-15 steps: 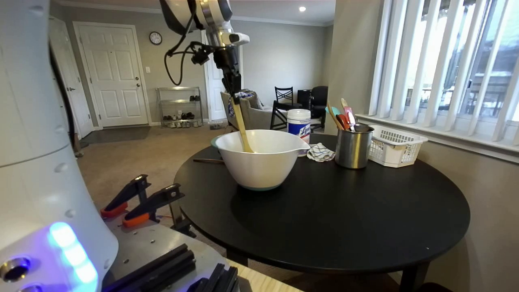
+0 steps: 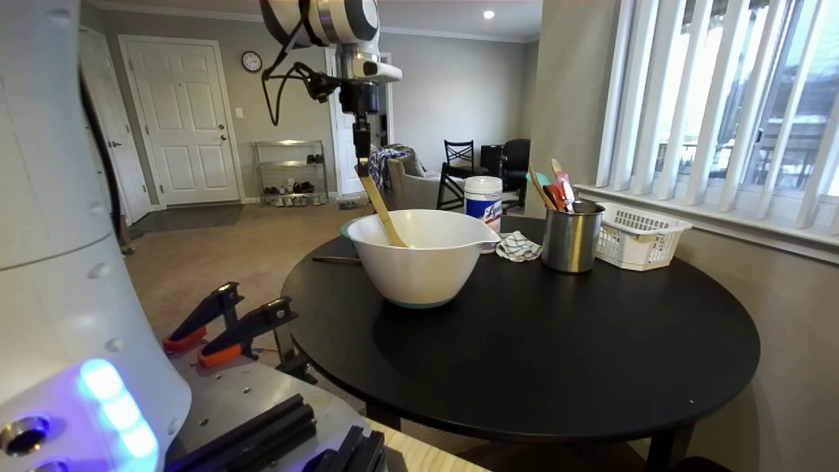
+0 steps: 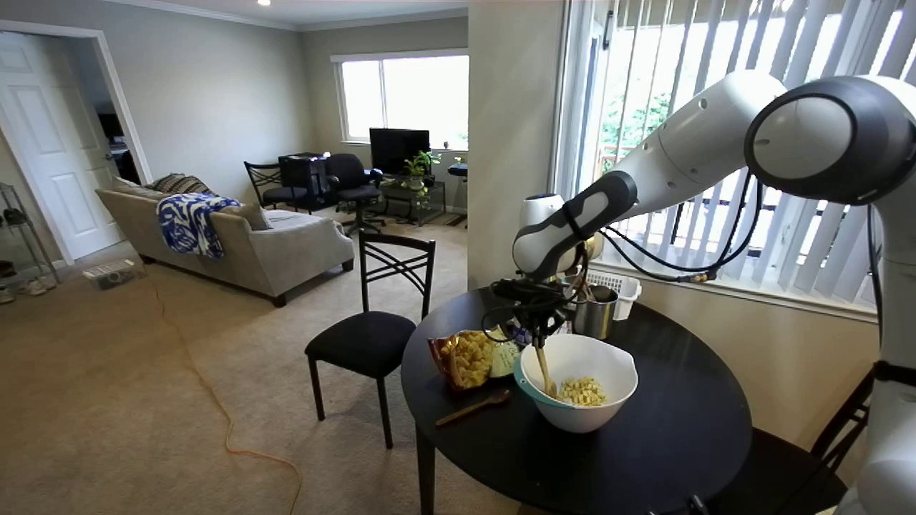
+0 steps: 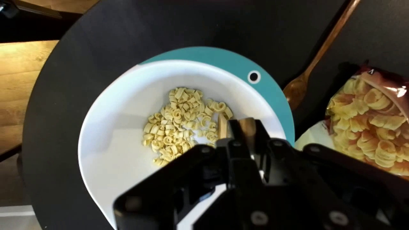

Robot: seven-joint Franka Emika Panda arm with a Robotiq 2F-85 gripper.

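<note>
A white mixing bowl [image 2: 425, 267] with a teal handle edge stands on the round black table. Dry curled pasta [image 4: 174, 126] lies in a loose heap on its bottom, clearest in the wrist view. My gripper [image 2: 362, 162] is above the bowl's rim, shut on the upper end of a wooden spatula [image 2: 381, 208]. The spatula slants down into the bowl; in exterior view 2 its lower end [image 3: 549, 386] is at the edge of the pasta. From the wrist, my own fingers hide most of the spatula and part of the bowl.
Beside the bowl lie a wooden spoon [image 3: 472, 408] and an open pasta bag [image 3: 468, 359]. A steel utensil pot [image 2: 571, 240], a white basket [image 2: 641, 236], a wipes tub [image 2: 483, 200] and a checked cloth [image 2: 519, 247] stand farther back. The table's near right part is bare.
My gripper has shifted left in exterior view 1 and stands more upright. The spatula's top has swung left with it, so the spatula leans more, its lower part still in the bowl.
</note>
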